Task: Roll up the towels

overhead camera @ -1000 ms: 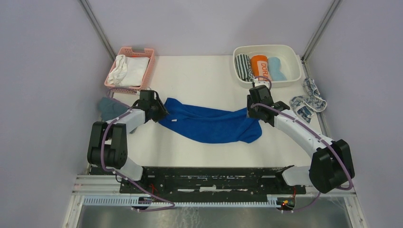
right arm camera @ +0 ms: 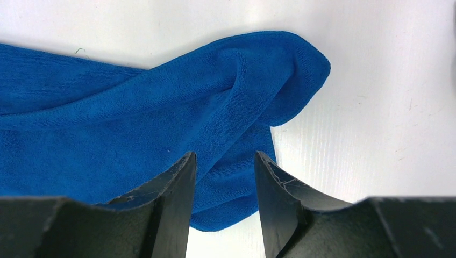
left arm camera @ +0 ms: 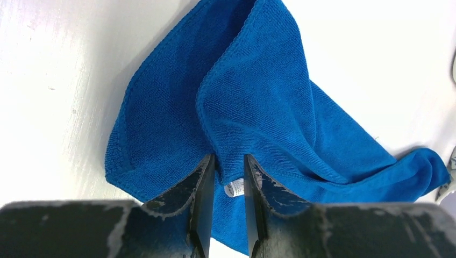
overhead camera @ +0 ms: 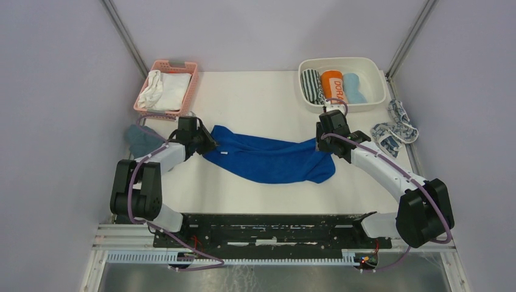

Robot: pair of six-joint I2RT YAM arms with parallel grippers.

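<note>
The blue towel lies spread on the white table, its edges rumpled and partly folded over. In the left wrist view a folded edge of that towel and a small white tag show between my left gripper's fingers. The left gripper is part open, its fingers narrowly apart at the towel's left end. Over the right end of the towel, my right gripper stands wide open. Nothing is gripped between its fingers. In the top view the arms cover both ends of the cloth.
A pink basket with white cloths stands back left. A white bin at the back right holds several rolled towels. Grey-blue cloth lies under the left arm, and a patterned cloth at the right edge. Table in front of the towel is clear.
The left arm has shifted slightly at the towel's left end, and its gripper now sits a touch farther right. The towel and right arm look unchanged.
</note>
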